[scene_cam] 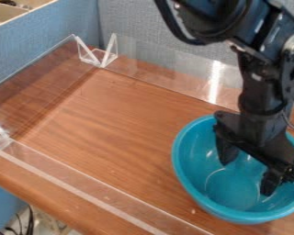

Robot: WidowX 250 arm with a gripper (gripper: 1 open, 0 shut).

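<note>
A teal plastic bowl point(235, 204) sits on the right part of the wooden table. My black gripper point(245, 163) is lowered into it from above, open, with its fingertips over the bowl's interior near the back and right side. I see nothing held between the fingers; the bowl's far rim is partly hidden behind the gripper.
The wooden table point(100, 138) is bare to the left of the bowl. Clear plastic edging point(98, 55) with white corner brackets borders it. Grey padded panels stand behind, a box at top left, and cables lie below the front left edge.
</note>
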